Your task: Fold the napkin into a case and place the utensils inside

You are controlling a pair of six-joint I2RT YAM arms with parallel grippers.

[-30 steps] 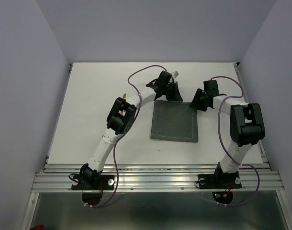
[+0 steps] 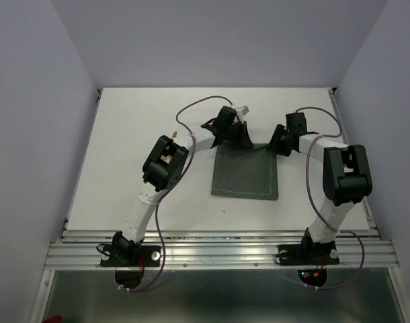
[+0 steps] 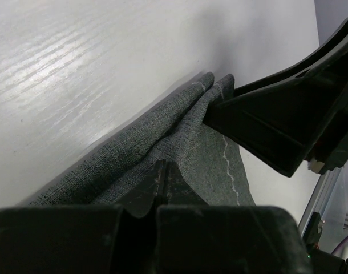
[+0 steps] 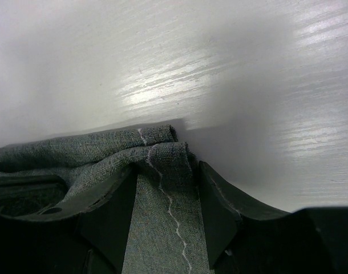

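The dark grey napkin (image 2: 244, 175) lies flat on the white table, its far edge folded into a narrow ridge. My left gripper (image 2: 245, 142) is down on that far edge near the middle; in the left wrist view it is shut, with cloth under and around its fingertips. My right gripper is at the far right corner, its fingers either side of the doubled, stitched corner of the cloth; whether it grips it firmly I cannot tell.
An orange-tan utensil (image 2: 175, 133) shows behind the left arm, mostly hidden. The table (image 2: 124, 134) is clear on the left and in front of the napkin.
My left gripper has shifted slightly toward the front and left along the napkin's far edge. The right arm has stayed in place.
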